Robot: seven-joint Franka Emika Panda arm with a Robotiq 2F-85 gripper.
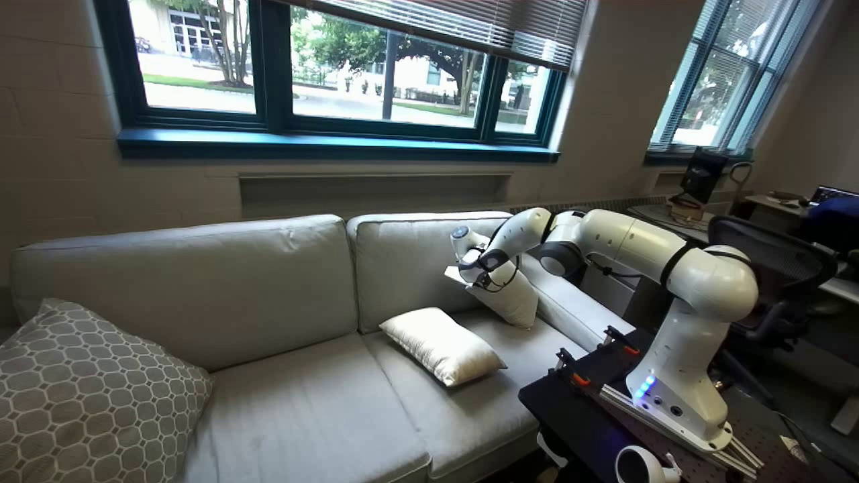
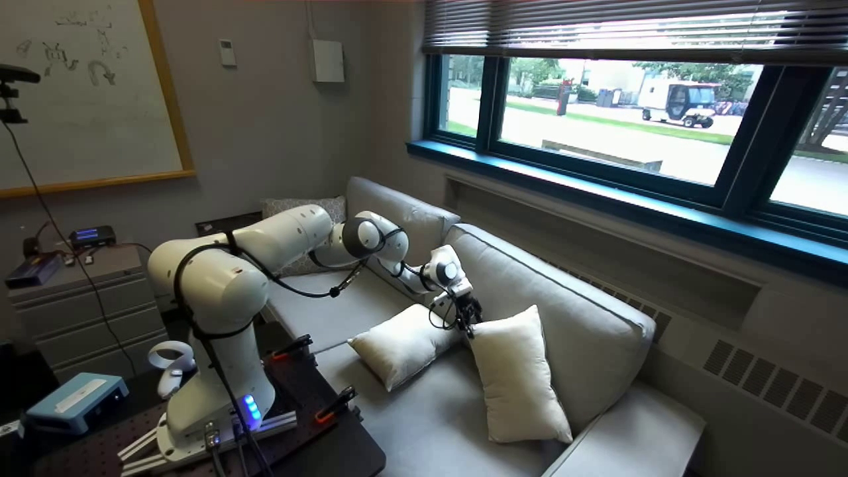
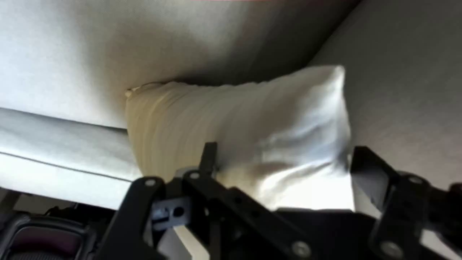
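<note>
One cream pillow [image 2: 518,377] leans upright against the sofa's backrest near the armrest. My gripper [image 2: 469,322] is at its upper corner, on the side toward the other pillow. In the wrist view the gripper stands open, its dark fingers [image 3: 208,158] spread wide with the cream pillow [image 3: 242,121] showing between and beyond them. Whether the fingers touch the fabric, I cannot tell. A second cream pillow [image 1: 443,346] lies flat on the seat, a little in front of the leaning one.
A grey patterned cushion [image 1: 96,394] rests at the sofa's far end. The seat [image 1: 298,410] between it and the cream pillows is clear. Close behind the gripper rises the backrest [image 2: 548,306]. The armrest [image 1: 572,302] bounds the seat beside the leaning pillow.
</note>
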